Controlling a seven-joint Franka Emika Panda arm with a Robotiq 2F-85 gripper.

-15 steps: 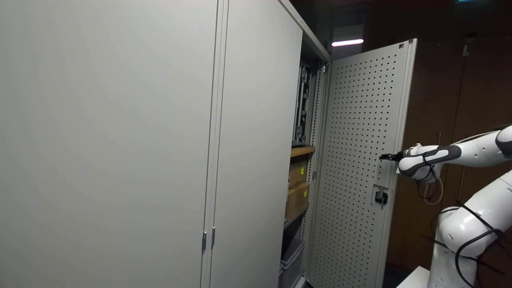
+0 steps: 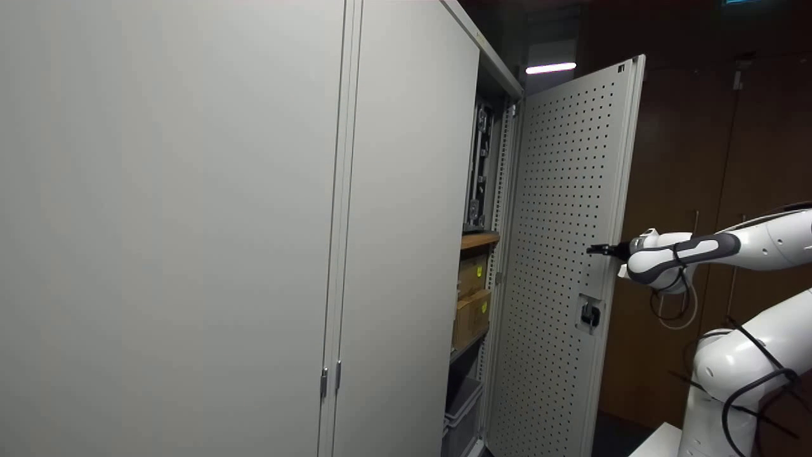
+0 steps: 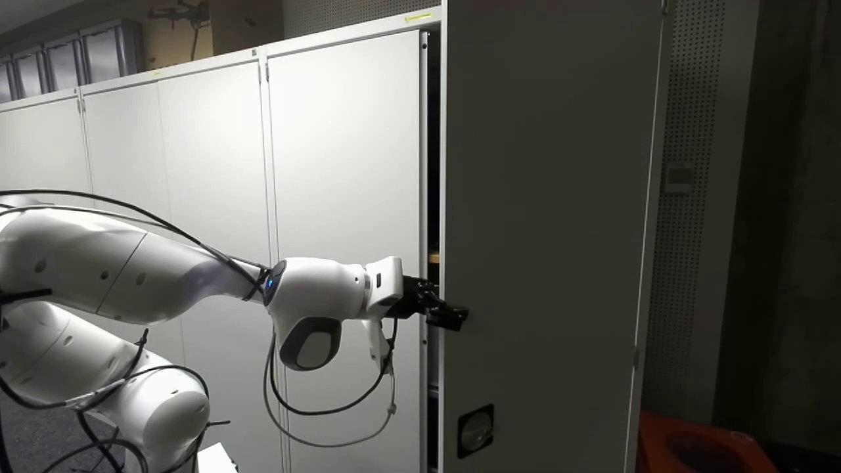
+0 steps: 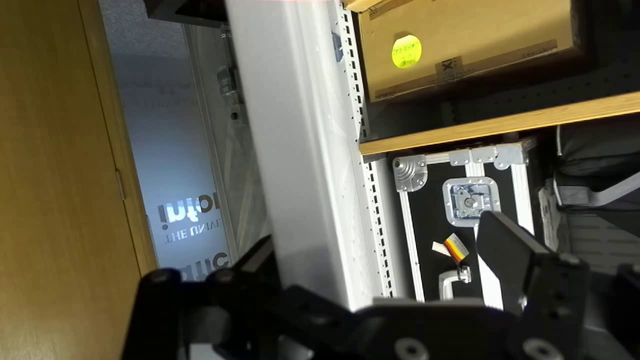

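Observation:
A tall cabinet door [image 2: 567, 175] stands partly open, its perforated inner face showing in exterior view 1 and its plain outer face [image 3: 552, 197] in exterior view 2. My gripper is open around the door's free edge [image 4: 294, 150]. In the wrist view that edge runs between the two fingers, near the left one, while the right finger [image 4: 510, 255] is well apart from it on the inner side. Whether the left finger touches the door cannot be made out. Below the gripper sits the door's latch [image 2: 590, 315], with a round handle [image 3: 476, 430] on the outside.
Inside the cabinet are cardboard boxes [image 4: 474, 42], a wooden shelf [image 4: 510, 126] and a black metal-edged case [image 4: 432, 216]. The adjoining cabinet door [image 2: 411, 228] is shut. An orange object [image 3: 702, 445] lies low beyond the open door.
The door has swung a little toward closed, its free edge shifting left in exterior view 1. My arm and gripper have moved left along with it.

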